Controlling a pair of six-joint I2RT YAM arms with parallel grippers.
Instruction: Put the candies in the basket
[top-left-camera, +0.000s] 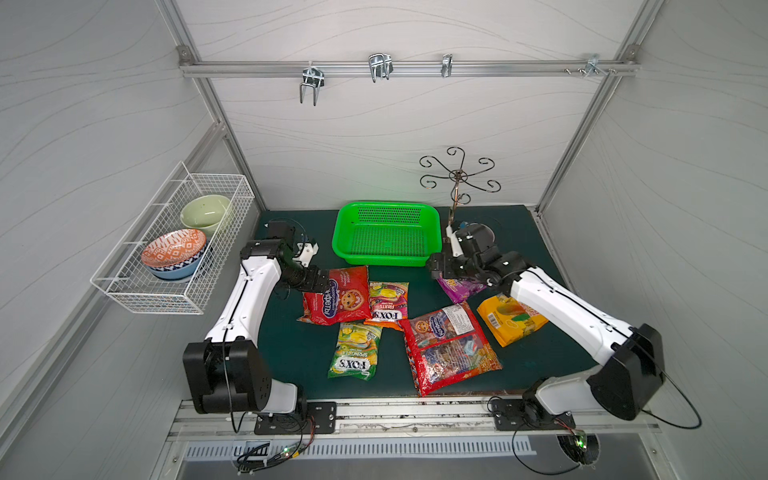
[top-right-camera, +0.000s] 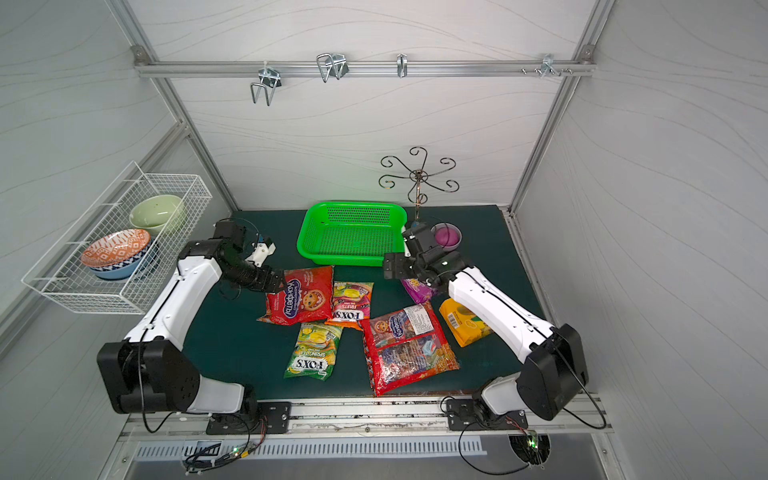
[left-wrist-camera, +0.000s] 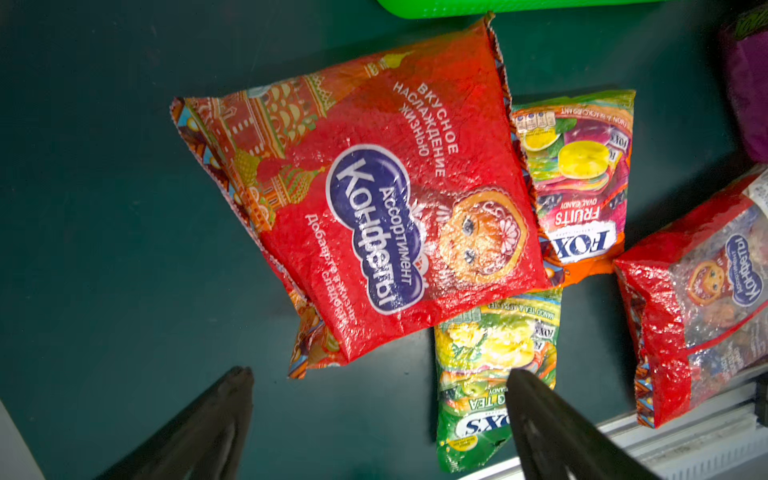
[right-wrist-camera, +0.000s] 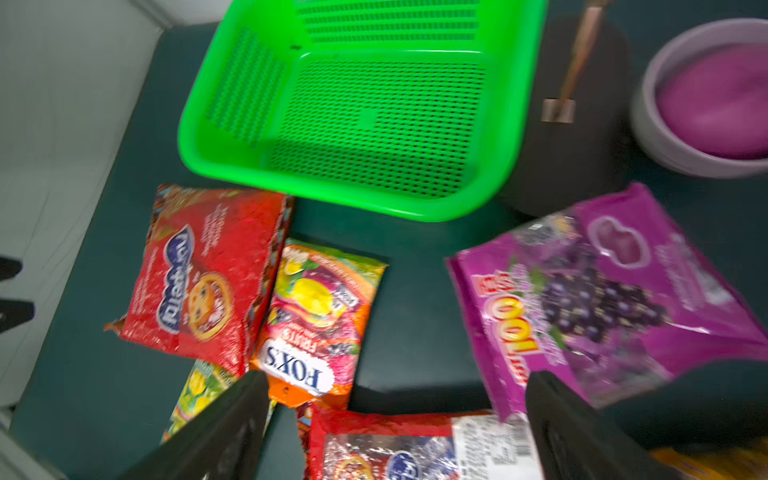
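The green basket (top-left-camera: 386, 232) is empty at the back centre. My left gripper is open above the table beside a red Konfety bag (left-wrist-camera: 352, 240). My right gripper stands open over a purple grape bag (right-wrist-camera: 600, 296), in front of the basket's right end. An orange Fox's bag (top-right-camera: 348, 304) lies in the middle, a green Fox's bag (top-right-camera: 313, 350) in front of it, a larger red bag (top-right-camera: 409, 352) at front right, and a yellow bag (top-right-camera: 465, 323) to its right.
A metal stand (top-right-camera: 417, 177) and a bowl with a pink item (right-wrist-camera: 712, 104) are right of the basket. A wire rack with bowls (top-left-camera: 172, 272) hangs on the left. Bare table shows at the left in the left wrist view.
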